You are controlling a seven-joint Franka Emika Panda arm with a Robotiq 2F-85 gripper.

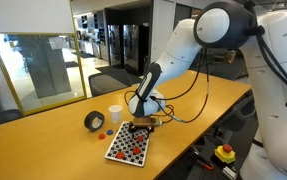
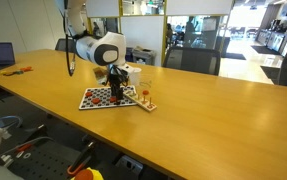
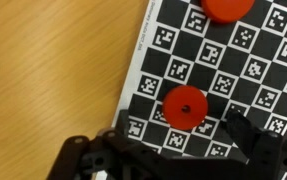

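A red round piece [image 3: 185, 107] lies on the black-and-white patterned board [image 3: 151, 86] in the wrist view, between the spread fingers of my gripper. The fingers stand to either side of it, low in that view, and nothing is gripped. A second red piece [image 3: 226, 6] sits farther up the board. In exterior view 1 the gripper [image 1: 141, 130] hangs over the far right part of the board [image 1: 123, 148], with red pieces [image 1: 120, 156] visible nearer the camera. Whether the fingertips touch the board cannot be told.
A loose red disc lies on the table left of the board. A roll of black tape [image 1: 93, 121] and a white cup [image 1: 115, 113] stand behind it. A wooden strip with pieces [image 2: 141, 101] lies beside the board. Much of the table is bare.
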